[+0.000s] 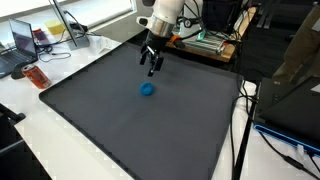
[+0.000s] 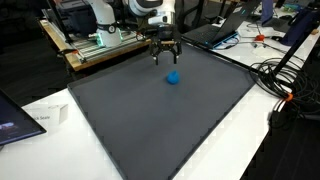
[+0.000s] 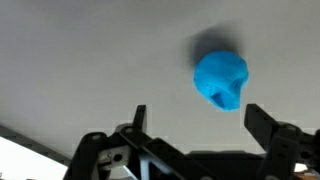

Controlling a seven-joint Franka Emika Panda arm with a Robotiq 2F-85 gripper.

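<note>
A small, rounded bright blue object [image 1: 147, 89] lies alone on the dark grey table; exterior view 2 has the same blue object [image 2: 172, 76] near the far end of the tabletop. My gripper [image 1: 150, 64] hangs above the table, just behind it and apart from it. Seen from the wrist, the blue object [image 3: 221, 80] has a folded dent on its lower side and sits beyond the fingertips, nearer the right finger. The gripper is open, its black fingers wide apart with nothing between them.
Bare tabletop [image 1: 140, 130] surrounds the blue object. An orange-red can [image 1: 37, 76] and a laptop [image 1: 24, 40] stand off its left side. Black cables [image 2: 285, 85] run along a neighbouring surface, and a white sheet [image 2: 32, 121] lies beyond the table's near left.
</note>
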